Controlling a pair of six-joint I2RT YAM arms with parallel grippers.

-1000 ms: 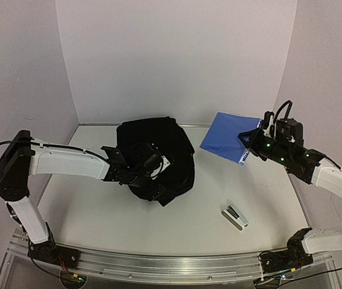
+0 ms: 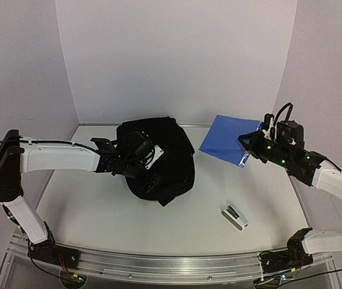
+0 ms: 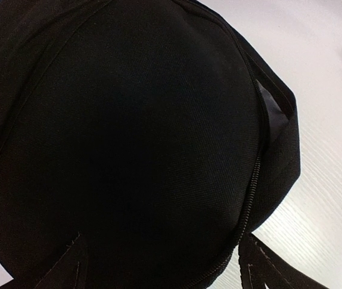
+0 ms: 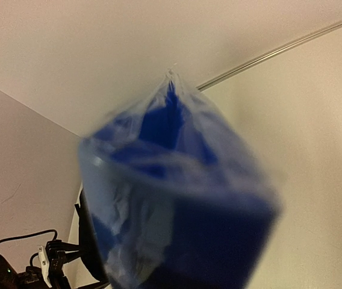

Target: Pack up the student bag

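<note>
The black bag [image 2: 177,144] lies on the table left of centre, its dark fabric [image 3: 159,120] filling most of the left wrist view. A zipper [image 3: 253,186] runs down the bag's right side beside a strap [image 3: 285,159]. Over the bag, my left gripper has its fingers wide apart, with nothing visibly clamped between them. A blue folder with a clear edge [image 2: 222,138] is held up at the right by my right gripper [image 2: 246,142], shut on its right-hand side. The folder [image 4: 213,241] blurs across the right wrist view and hides the fingers there.
A white and black stapler [image 2: 235,217] rests on the table at front right. Bare table [image 2: 111,223] lies in front of the bag, and walls enclose the back and both sides.
My left arm has drawn back slightly left and up over the bag. The folder in my right gripper has sunk a little. Bag and stapler have stayed put.
</note>
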